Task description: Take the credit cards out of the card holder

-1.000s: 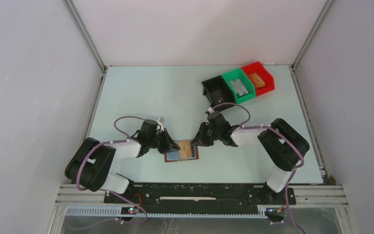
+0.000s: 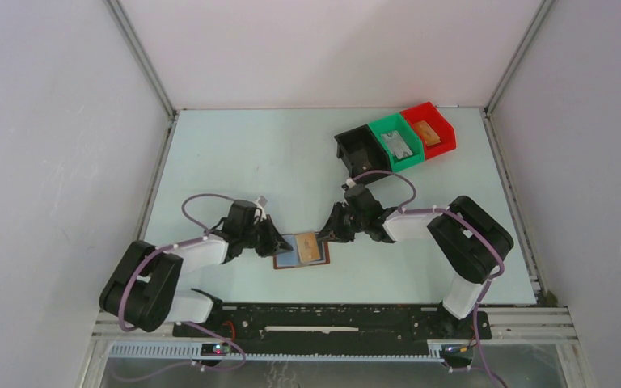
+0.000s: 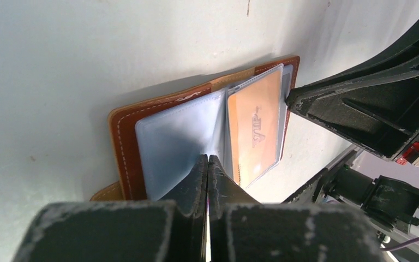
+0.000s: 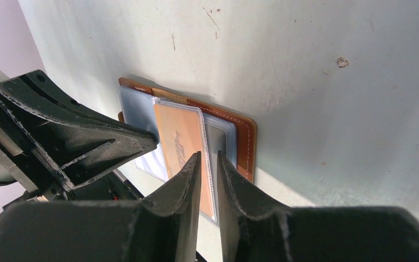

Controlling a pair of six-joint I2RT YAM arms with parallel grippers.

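Note:
The brown stitched card holder (image 3: 121,144) lies spread open on the table below both arms, with clear plastic sleeves inside. An orange card (image 3: 261,114) is in a sleeve near its middle, and this sleeve looks slightly raised in the left wrist view. My left gripper is shut over the bluish left sleeve (image 3: 169,139), with nothing visible between its fingers. Above the card's right edge, my right gripper stands slightly open. A strip of sleeve shows through its gap; whether the fingertips touch it, I cannot tell.
Three joined bins stand at the back right: a black bin (image 2: 341,145) that looks empty, a green bin (image 2: 384,124) holding silvery cards (image 2: 396,145), and a red bin (image 2: 446,121) holding an orange card (image 2: 427,133). Table (image 2: 242,153) behind the left arm is clear.
My left gripper has shifted a little to the left, away from the orange card, uncovering more of the left sleeve. The right arm and the holder look unmoved.

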